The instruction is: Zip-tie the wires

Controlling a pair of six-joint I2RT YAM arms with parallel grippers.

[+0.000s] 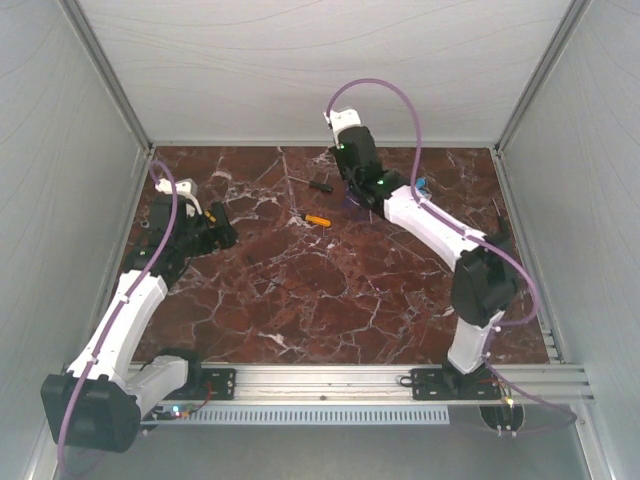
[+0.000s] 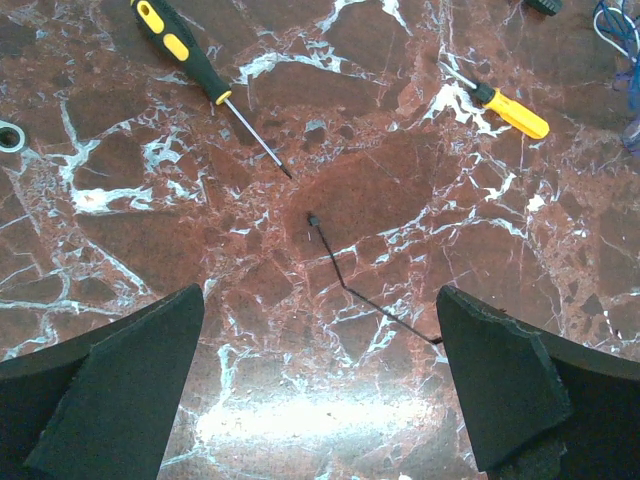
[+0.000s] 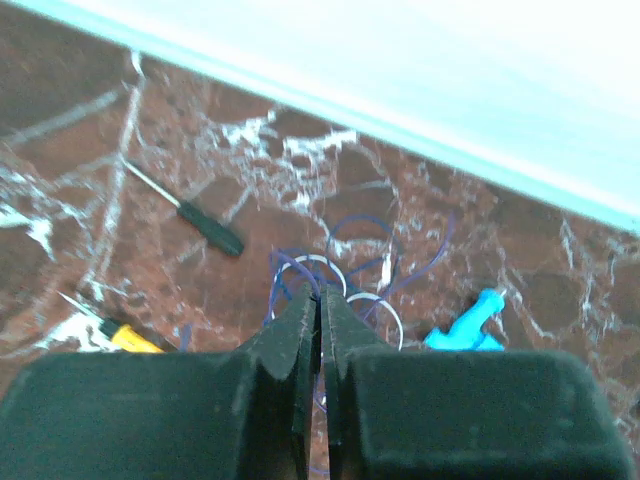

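Note:
A tangle of blue and white wires lies at the back middle; in the right wrist view my right gripper hangs above the wires [image 3: 390,305], shut, with a purple strand at its tips that may be held or lie behind them. A thin black zip tie [image 2: 380,310] lies on the marble below my left gripper, which is open with nothing between its fingers, at the left of the table in the top view [image 1: 215,225].
A large screwdriver [image 2: 175,40], a yellow screwdriver [image 2: 515,115], a small dark screwdriver [image 3: 210,225] and a blue tool [image 3: 465,325] lie around. The front middle of the table [image 1: 330,310] is mostly clear. A back wall borders the table.

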